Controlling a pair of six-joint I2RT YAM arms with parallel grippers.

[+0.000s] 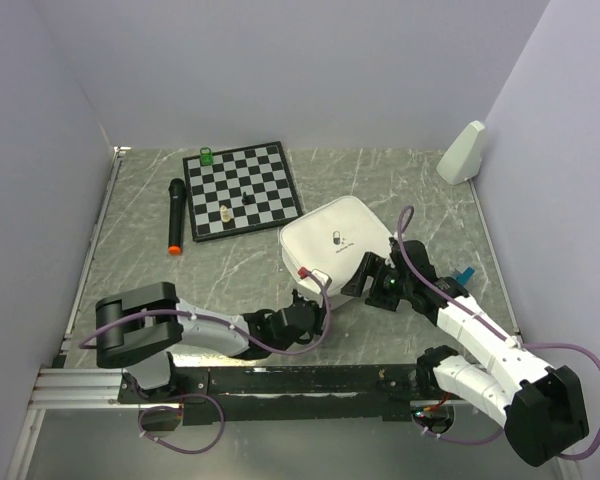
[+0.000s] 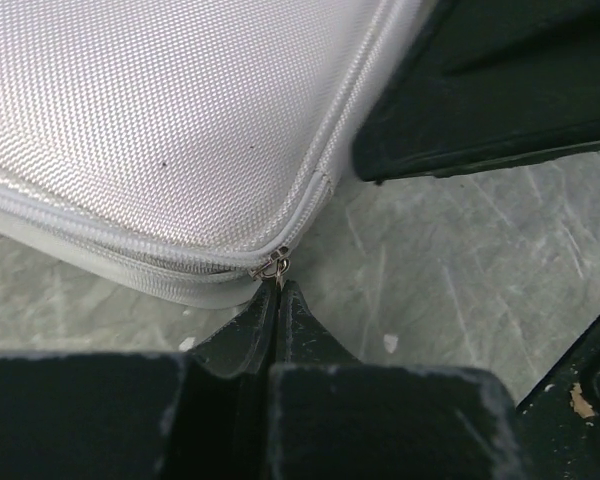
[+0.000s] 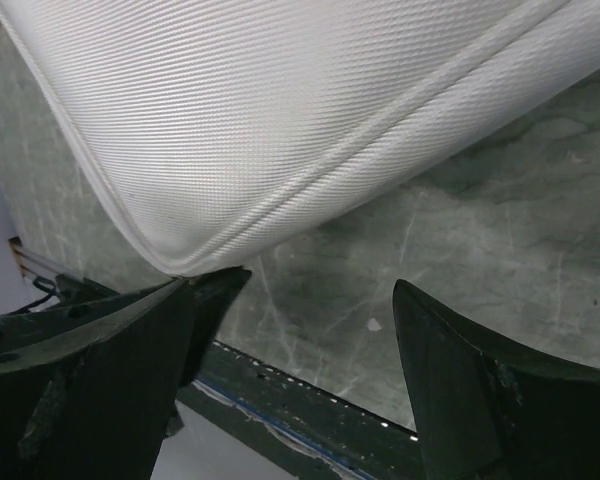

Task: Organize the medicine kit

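Note:
The white fabric medicine kit [image 1: 330,240] lies on the grey marble top, its zipper running round the edge. My left gripper is shut on the small metal zipper pull [image 2: 275,264] at the kit's corner. My right gripper [image 1: 366,280] hangs open by the kit's right front side; in the right wrist view the kit's white edge [image 3: 300,180] is just beyond its spread fingers, with bare marble between them. A dark part of the right arm or gripper shows beside the kit in the left wrist view.
A checkerboard [image 1: 260,210] with small pieces stands at the back left, beside a black microphone [image 1: 176,215]. A white device [image 1: 460,155] is at the back right, a blue object [image 1: 464,276] at the right. The marble left of the kit is clear.

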